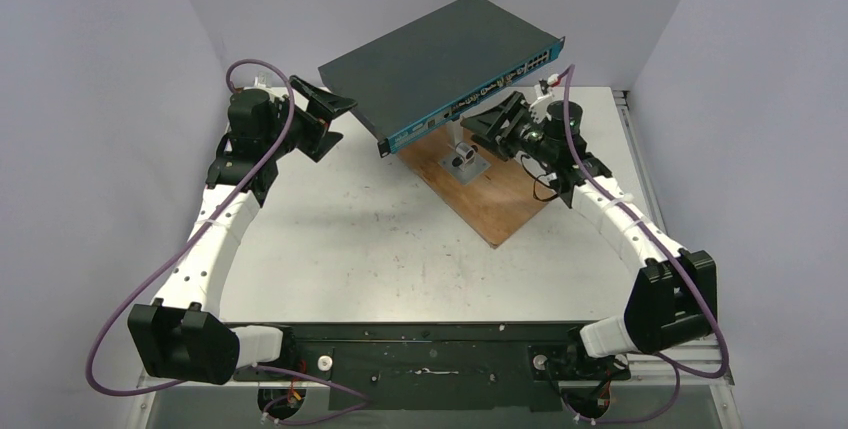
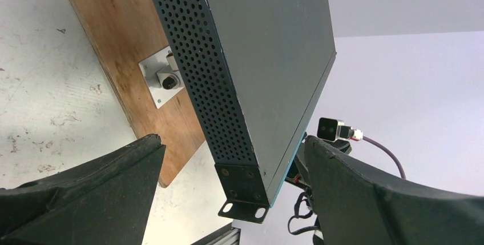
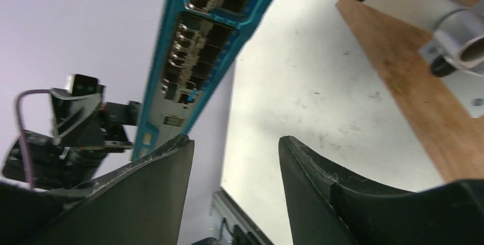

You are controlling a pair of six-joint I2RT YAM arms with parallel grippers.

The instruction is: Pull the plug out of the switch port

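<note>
A dark rack switch hangs tilted on a stand, its blue port strip facing front-right. In the right wrist view the ports show; I cannot tell whether a plug sits in any. My right gripper is just in front of the strip, part open, with table visible between its fingers. My left gripper stands open beside the switch's left end; the perforated side and mounting bracket show between its fingers.
The stand's metal base is bolted to a wooden board on the white table. The front table is clear. Walls enclose the sides and back.
</note>
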